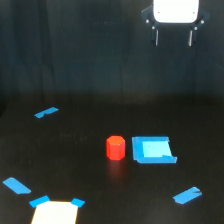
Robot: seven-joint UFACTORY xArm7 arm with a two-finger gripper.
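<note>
A small red block (116,148), six-sided in outline, rests on the dark table near the middle of the view. Just to its right lies a blue-taped frame (137,155) around a pale inner patch (157,149). High up at the top right, well above and behind the block, hangs my gripper (173,41). Its two thin fingers point down and stand apart, with nothing between them.
Blue tape strips lie at the left (16,186), the back left (46,112) and the front right (187,195). A bright pale shape (55,213) with blue tape at its corners sits at the bottom edge. Bare table surrounds the block.
</note>
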